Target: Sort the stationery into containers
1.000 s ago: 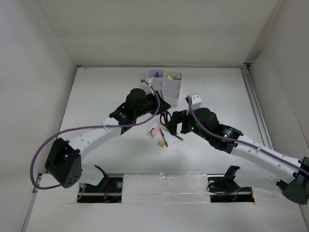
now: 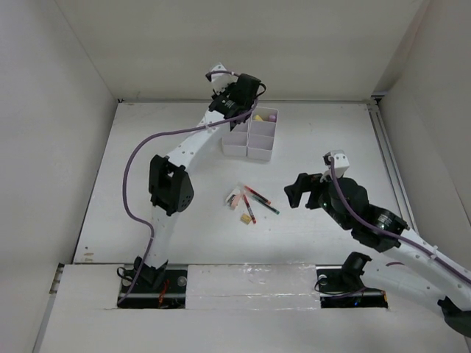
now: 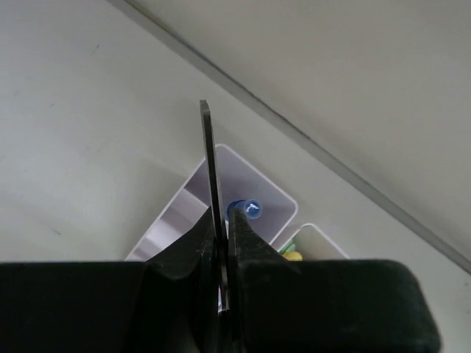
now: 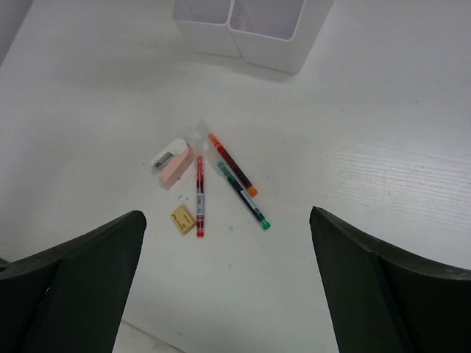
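Note:
My left gripper is shut on black-handled scissors (image 3: 209, 140); their blade sticks up over the white two-part container (image 3: 159, 228) in the left wrist view. From above, the scissors' dark loops (image 2: 261, 89) show at the container's back end, beside my left gripper (image 2: 243, 90). Over the table's right half, my right gripper stands open and empty. Below it lie a red pen (image 4: 199, 198), an orange-capped pen (image 4: 234, 165), a green pen (image 4: 245, 196), a pink eraser (image 4: 176, 168), a white-and-grey item (image 4: 163, 159) and a yellow block (image 4: 183, 219).
A blue-capped item (image 3: 252, 209) lies in the left container's back compartment. The right container (image 2: 262, 154) holds yellow and pink pieces in its back part. A wall rises behind both containers. Bare table (image 2: 324, 140) extends to their right.
The left arm has swung back and away from the right gripper, carrying the scissors over the left container's back. My right gripper, earlier close to the scissors' handles, has drawn right and opened.

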